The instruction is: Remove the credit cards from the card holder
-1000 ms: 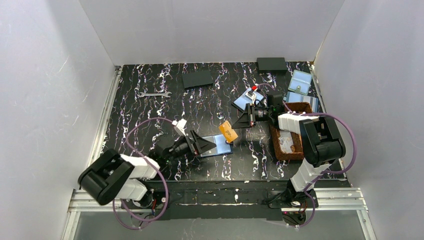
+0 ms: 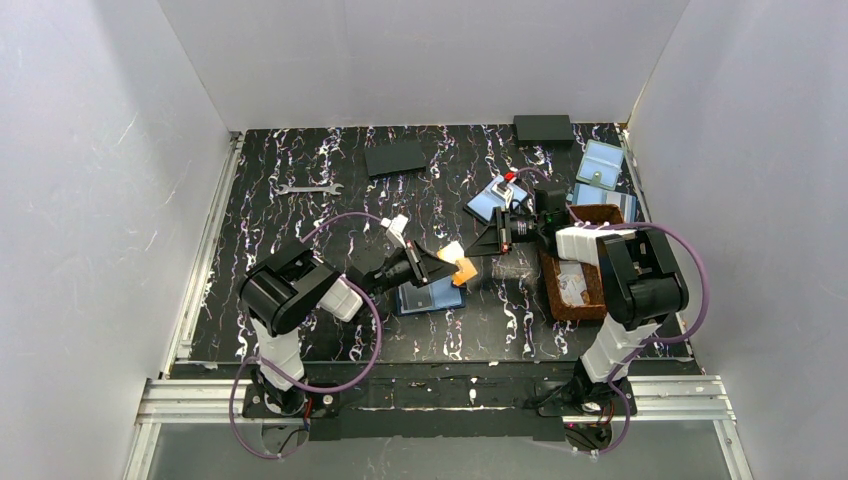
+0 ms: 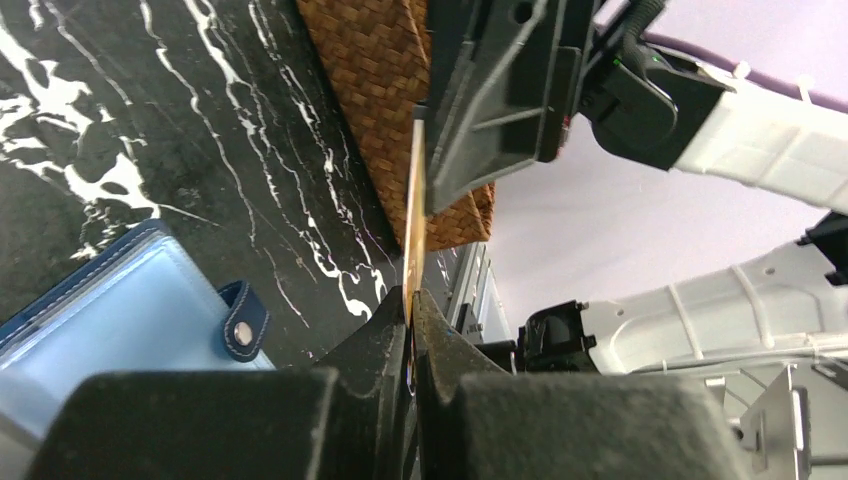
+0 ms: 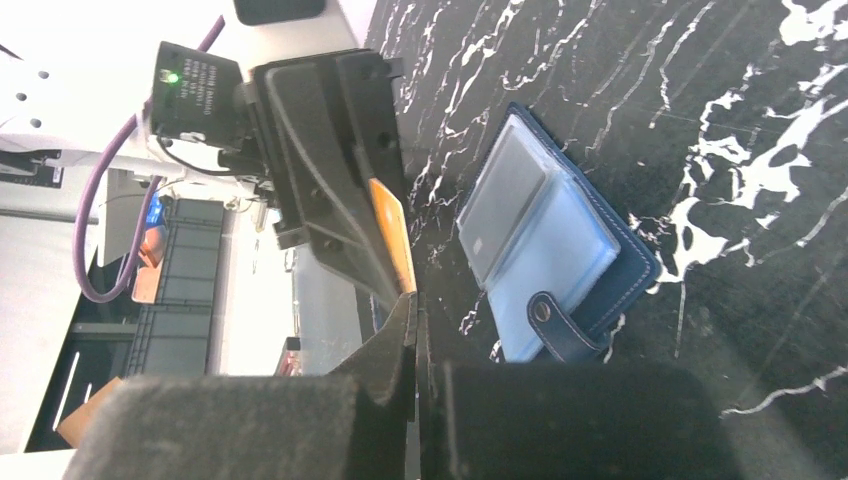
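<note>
An orange card (image 2: 462,270) is held upright between my two grippers above the blue card holder (image 2: 430,300), which lies open on the marble table. In the left wrist view the card (image 3: 414,200) appears edge-on, reaching down to the fingertips of my left gripper, which is shut. My right gripper is shut on the card, seen as an orange strip (image 4: 392,225) in the right wrist view, where the other gripper overlaps it. Whether the left fingers actually pinch the card is hard to tell.
A woven basket (image 2: 557,305) stands at the right under the right arm. Other blue holders (image 2: 600,160) lie at the back right, two black slabs (image 2: 394,158) at the back, and a wrench (image 2: 308,189) at the back left.
My left gripper has moved rightward and toward the back to the orange card and now overlaps it. My right gripper has stayed in place with the card.
</note>
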